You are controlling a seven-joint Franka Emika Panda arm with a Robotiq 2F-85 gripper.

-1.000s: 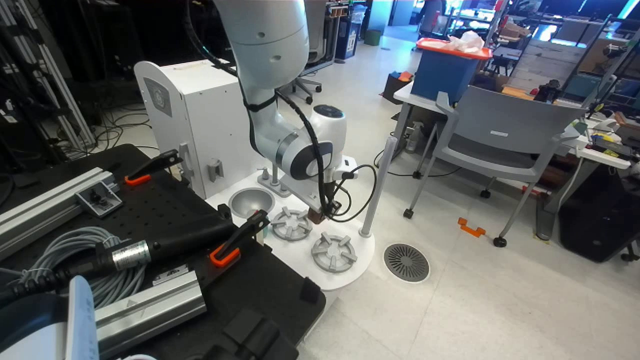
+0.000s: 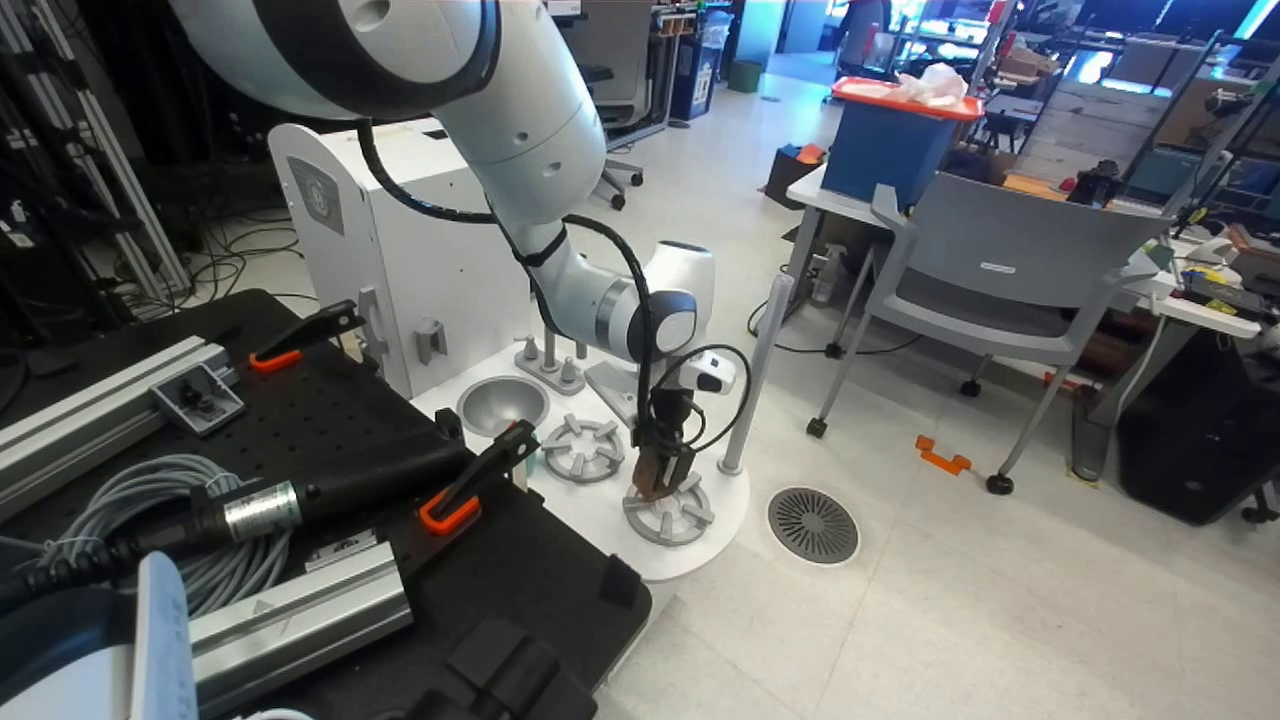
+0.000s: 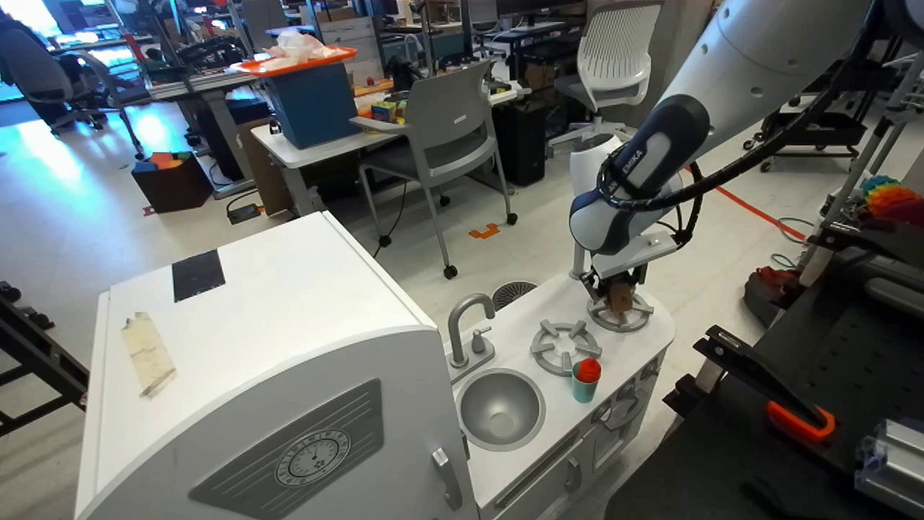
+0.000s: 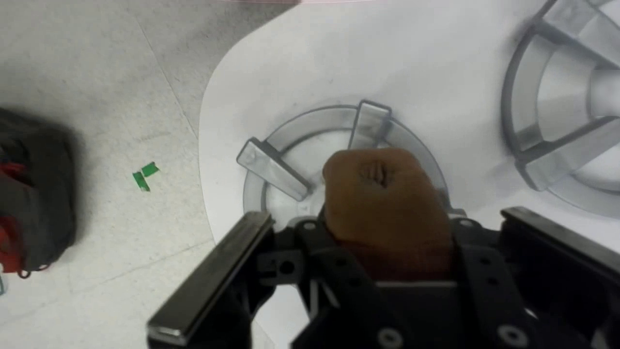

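In the wrist view a brown, block-like object point(image 4: 386, 203) is pinched between the black fingers of my gripper, which is shut on it. Below it lies a round grey burner point(image 4: 273, 168), partly hidden by the object. From the outside, the brown object point(image 3: 621, 297) shows at or just above the burner point(image 3: 616, 324) at the counter's rounded end; whether it touches cannot be told. My gripper point(image 2: 663, 450) points down there, its fingers largely dark and small in that view.
A second burner point(image 3: 565, 347) sits beside it, then a teal cup point(image 3: 585, 387) with something red in it, a sink point(image 3: 500, 410) and a faucet point(image 3: 468, 325). A grey post point(image 2: 758, 372) rises at the counter's edge. The black table point(image 2: 528, 558) borders the counter.
My arm has reached outward, carrying the brown object from beside the inner burner to the burner at the counter's rounded end, and lower.
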